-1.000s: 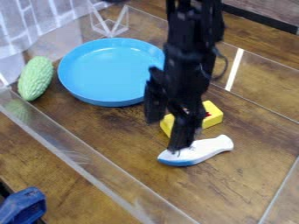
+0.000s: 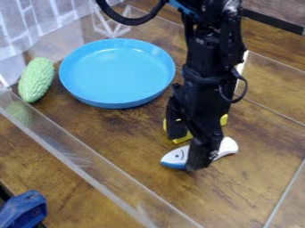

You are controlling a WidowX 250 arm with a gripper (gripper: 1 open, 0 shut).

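Note:
My black gripper (image 2: 191,139) is low over the wooden table, open, its fingers reaching down beside a white and blue elongated object (image 2: 216,149) at the lower middle. A yellow block (image 2: 219,120) lies just behind, largely hidden by the gripper. Whether the fingers touch either object I cannot tell.
A blue plate (image 2: 110,67) is at the upper left, with a green corn-like object (image 2: 37,77) left of it. A blue item (image 2: 20,210) sits at the bottom left corner. The right and lower middle of the table (image 2: 131,178) are otherwise clear.
My gripper has come down and forward over the white and blue object, now covering more of it and of the yellow block.

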